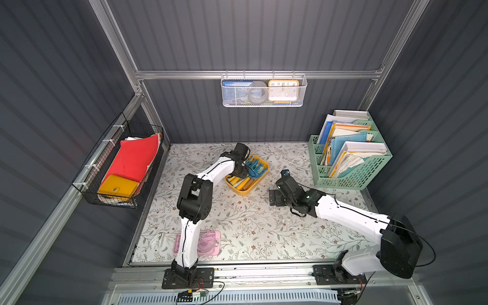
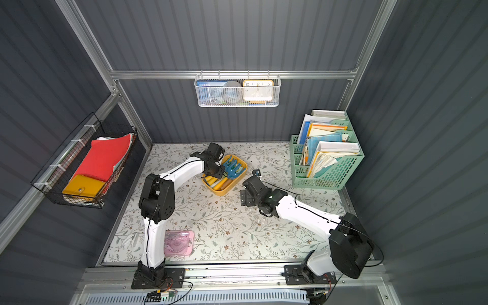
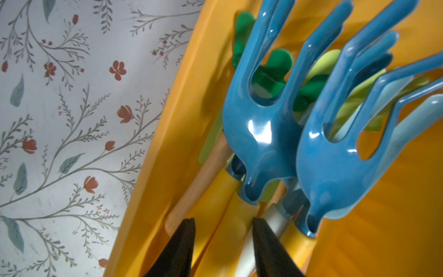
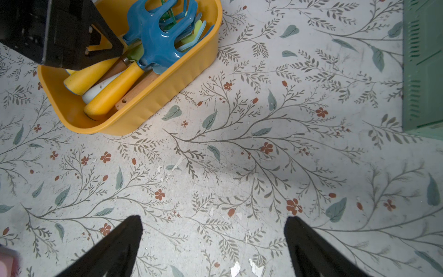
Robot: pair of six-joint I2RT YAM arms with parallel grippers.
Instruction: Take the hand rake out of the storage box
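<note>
The yellow storage box (image 1: 245, 190) holds garden tools: blue hand rakes (image 3: 260, 133) with yellow handles (image 3: 230, 237), green pieces and wooden handles. My left gripper is down in the box, its fingers either side of a yellow rake handle; whether they press on it I cannot tell. In the right wrist view it hangs over the box's upper left. My right gripper stands open above the bare table to the right of the box, nothing between its fingers.
A green file holder (image 1: 350, 170) stands at the back right, a pink case (image 1: 213, 244) lies front left, a black wire basket of folders (image 1: 127, 162) hangs on the left wall, a white mesh basket (image 1: 263, 101) on the back wall. The table's front middle is clear.
</note>
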